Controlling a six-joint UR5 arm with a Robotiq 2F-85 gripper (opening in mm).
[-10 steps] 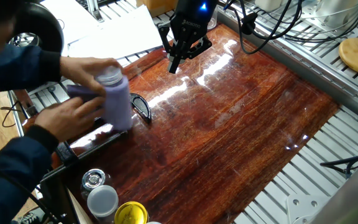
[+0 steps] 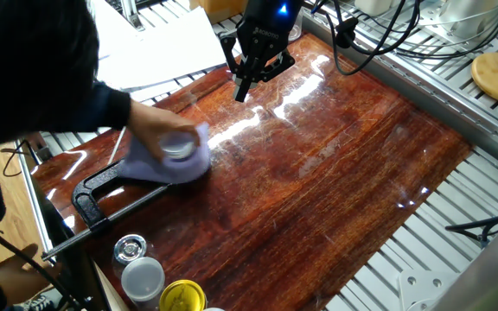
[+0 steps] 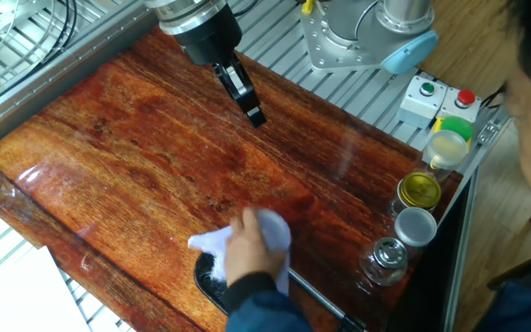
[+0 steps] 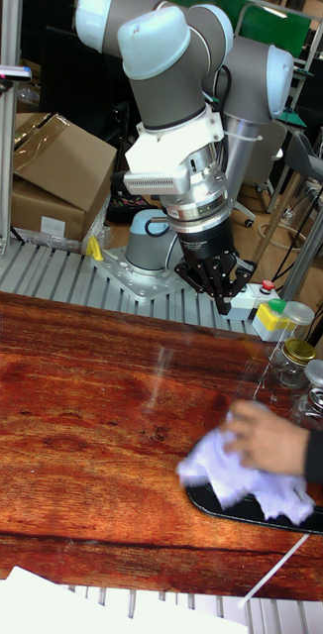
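Note:
My gripper (image 2: 242, 92) hangs above the far part of the glossy brown table (image 2: 318, 199). Its fingers are together in exterior view 2, with nothing visible between them. Well apart from it, a person's hand (image 2: 152, 130) holds a lilac cloth (image 2: 193, 168) around a clear-topped jar (image 2: 177, 145) at the table's left side. The cloth lies over part of a black clamp (image 2: 89, 197). Most of the jar is hidden by the cloth and hand.
Several lidded jars stand along one edge, among them a yellow-lidded jar (image 3: 419, 191), a white-lidded jar (image 3: 415, 227) and a silver-lidded jar (image 3: 389, 254). The person leans over that side. The table's middle is clear.
A second ago both of the person's hands held the wrapped jar; now one hand holds it, shifted right and over the clamp's end. The other hand has dropped below the table edge. My gripper has stayed still.

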